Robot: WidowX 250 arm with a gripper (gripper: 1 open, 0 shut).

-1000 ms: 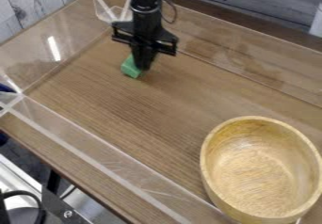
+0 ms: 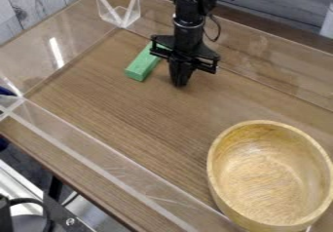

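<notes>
My black gripper [image 2: 181, 78] is low over the wooden table at the upper middle, its fingers pointing down and looking close together; whether anything is between them is too small to tell. A green block [image 2: 142, 64] lies on the table just to the gripper's left, partly behind its body.
A large yellow bowl [image 2: 267, 173] stands at the lower right. Clear plastic pieces are at the upper left and along the left edge. The middle and lower left of the table [image 2: 143, 148] are bare.
My gripper has moved right and toward the camera from over the green block, which now shows beside it. Over the last second it has shifted to the right.
</notes>
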